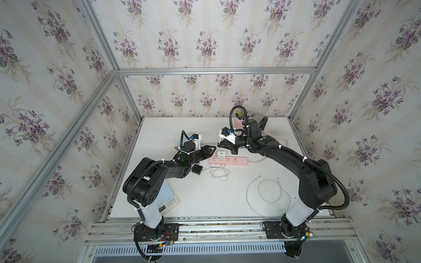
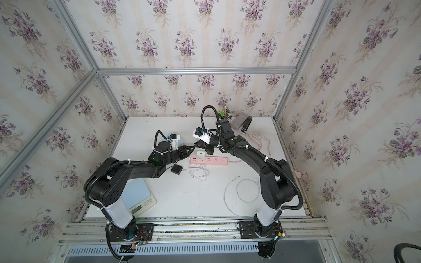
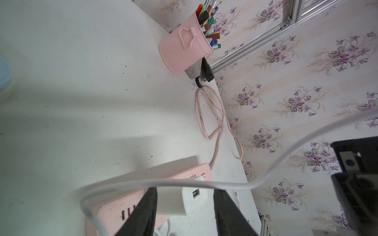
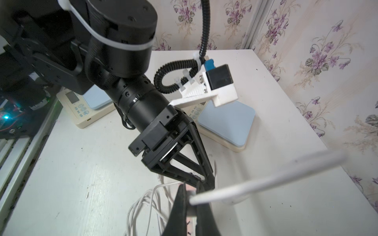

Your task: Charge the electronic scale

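Observation:
My left gripper (image 1: pixel 210 150) stands part open above the pink power strip (image 1: pixel 239 161), facing my right gripper (image 1: pixel 221 144). A white charger (image 2: pixel 200 154) is plugged into the strip; its port faces up in the left wrist view. My right gripper is shut on a white cable (image 4: pixel 267 177), which crosses both wrist views close to the cameras. A scale (image 2: pixel 136 192) with a pale blue top lies at the front left; another scale (image 4: pixel 228 120) sits behind the left arm.
A pink pen cup (image 3: pixel 183 49), a grey item and a dark item stand at the back right. Loose cables (image 1: pixel 267 197) lie at the front right and beside the strip. A small black block (image 2: pixel 176 169) lies near the left arm.

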